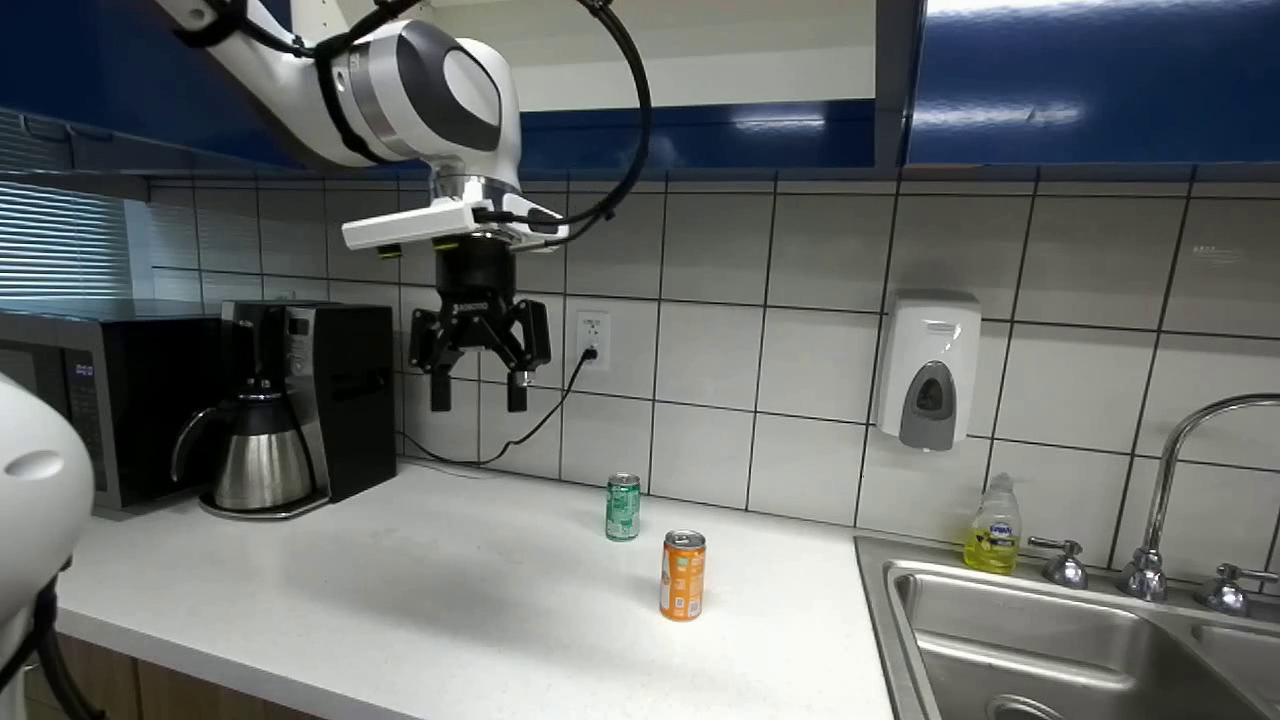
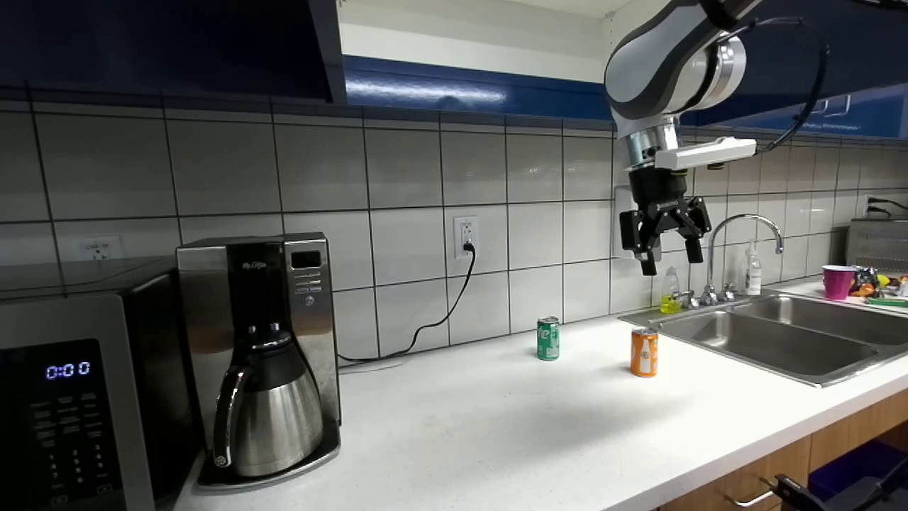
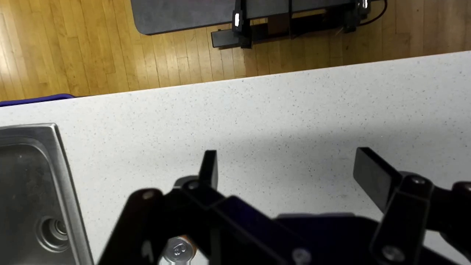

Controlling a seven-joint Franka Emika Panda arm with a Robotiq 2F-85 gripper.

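Note:
My gripper hangs open high above the white counter, its fingers wide apart and nothing between them. In the wrist view the open gripper has only bare counter below its fingertips. An orange can stands upright on the counter, to the right of the gripper in the first exterior view. Behind it and a little left is an upright green can. The wrist view shows just the top of the orange can, partly covered by the gripper; the green can is out of that view.
A metal sink with a faucet lies right of the cans, a yellow soap bottle at its back edge. Coffee maker and microwave stand at the left. Blue cabinets hang overhead. The counter's left-middle is clear.

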